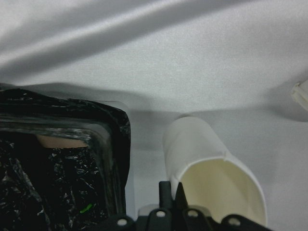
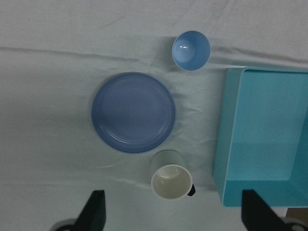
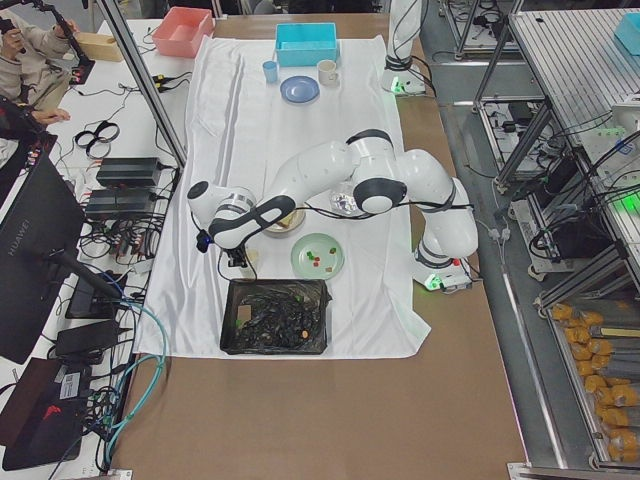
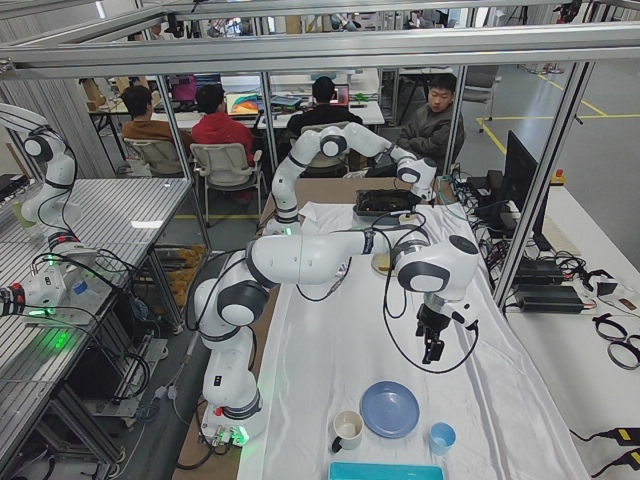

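My left gripper is at a white paper cup (image 1: 197, 144), upright beside a black bag-lined tray (image 3: 230, 330); its fingertips are close together at the cup's near rim, with the rim between them. My right gripper stands open above the cloth, empty, near a beige mug (image 2: 171, 180), a blue plate (image 2: 133, 113), a blue cup (image 2: 191, 50) and a turquoise bin (image 2: 231, 125).
A green plate (image 3: 318, 256) with small pieces and a round dish (image 3: 285, 222) stand near the left arm. Another white item (image 1: 301, 94) lies at the edge of the left wrist view. The cloth between the two groups is largely clear.
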